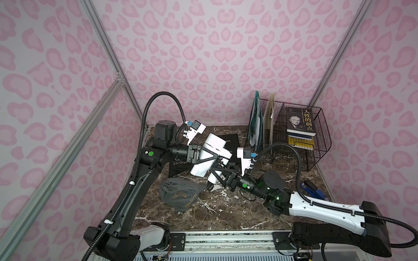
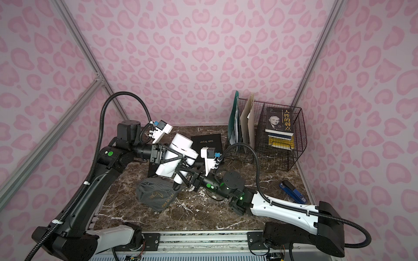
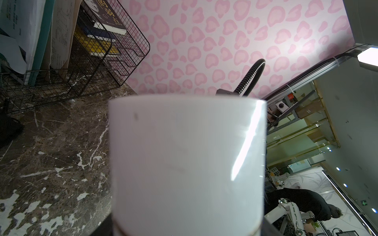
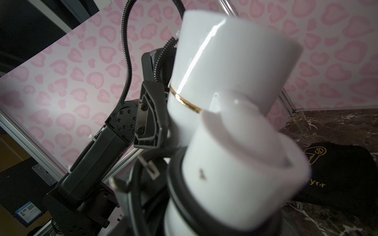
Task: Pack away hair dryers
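Observation:
A white hair dryer point(image 1: 213, 141) with a gold ring is held tilted above the table, its barrel between the fingers of my left gripper point(image 1: 215, 157). In the left wrist view the white barrel point(image 3: 187, 165) hides most of those fingers. Black cord is wound around the handle point(image 4: 236, 181) in the right wrist view. My right gripper point(image 1: 219, 170) reaches the handle and cord from the right; how far its fingers have closed is hidden. Behind the dryer lies a black box point(image 2: 212, 140) lettered "Hair Dryer". A grey drawstring pouch point(image 1: 179, 193) lies in front on the left.
A black wire basket point(image 1: 323, 130) with folders point(image 1: 256, 119) and several books point(image 1: 300, 122) stands at the back right. A blue and black object point(image 1: 314, 190) lies near the right edge. The front middle of the marble table point(image 1: 230, 217) is clear.

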